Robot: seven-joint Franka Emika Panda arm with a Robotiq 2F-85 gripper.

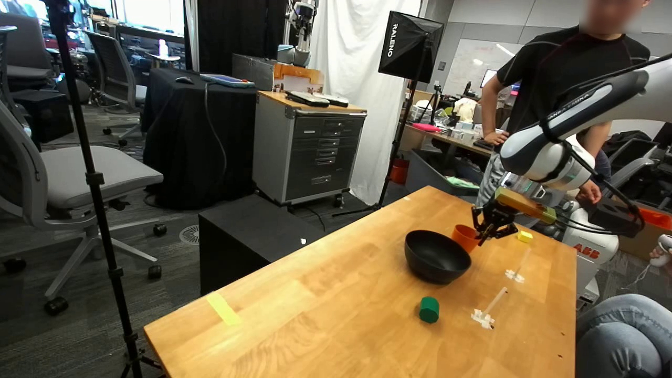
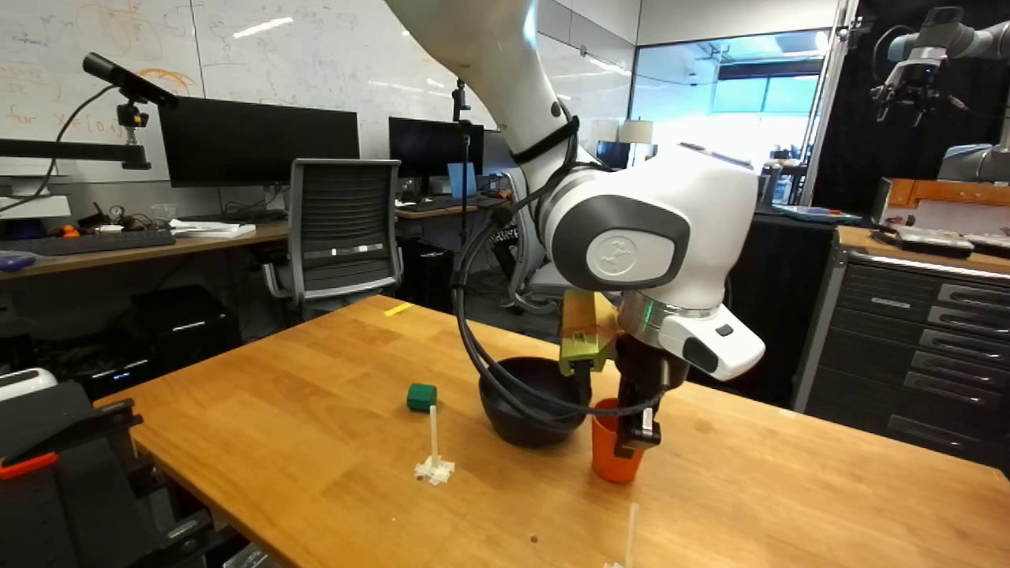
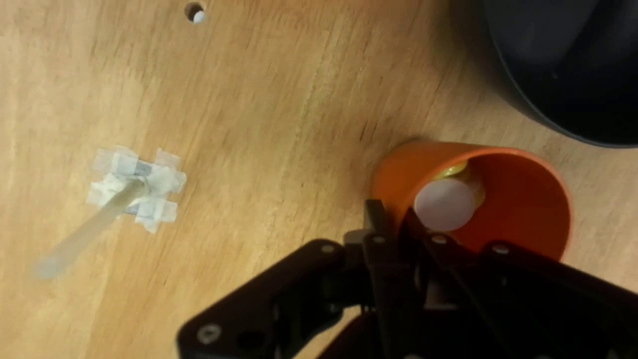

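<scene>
An orange cup (image 3: pixel 538 197) stands on the table, and its wall is pinched by my gripper. One dark finger (image 3: pixel 375 215) lies outside the wall while the other reaches inside the rim. Within the cup I see a pale round piece (image 3: pixel 444 205) and a bit of something yellow. Exterior view 2 has my gripper (image 2: pixel 638 437) at the right side of the cup (image 2: pixel 611 464), which looks roughly upright. Close beside the cup is a black bowl (image 1: pixel 434 255). A green block (image 1: pixel 429 309) rests on the table apart from both.
Two thin pale sticks, taped upright on the table, stand near the robot side: one stick (image 1: pixel 520 263) by the cup, another stick (image 1: pixel 494 303) nearer the green block. A small yellow block (image 1: pixel 524 237) lies behind the gripper. The table's far left half (image 1: pixel 315 302) is clear.
</scene>
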